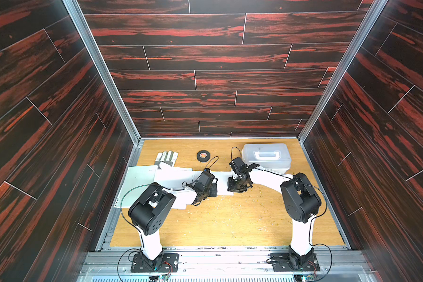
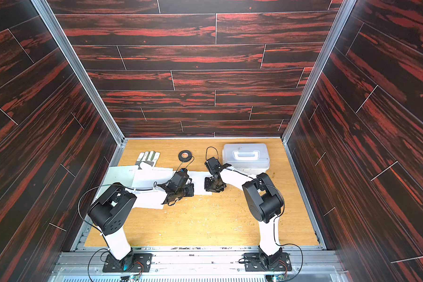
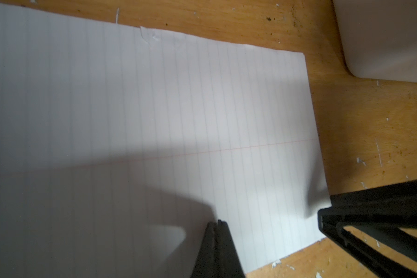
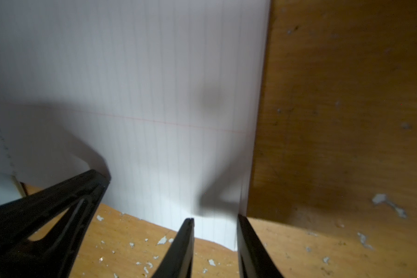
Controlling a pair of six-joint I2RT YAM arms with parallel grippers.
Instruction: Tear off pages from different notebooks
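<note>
A lined white page (image 3: 245,102) with a red margin line lies flat on the wooden table between the two arms. My left gripper is shut with its tips over the page; nothing shows between them, and whether they press on the paper I cannot tell. My right gripper stands part open at the page's near right corner, one finger (image 4: 247,241) at the page edge and the other over the paper. Spiral holes of a notebook (image 4: 2,134) show at the left of the right wrist view. Other white sheets (image 1: 174,176) lie left, partly under the left arm.
A clear lidded box (image 1: 267,156) stands at the back right. Behind the page are a black tape roll (image 1: 203,156) and a grey-white glove (image 1: 166,157). Paper scraps (image 4: 162,240) litter the table; its front middle is otherwise clear.
</note>
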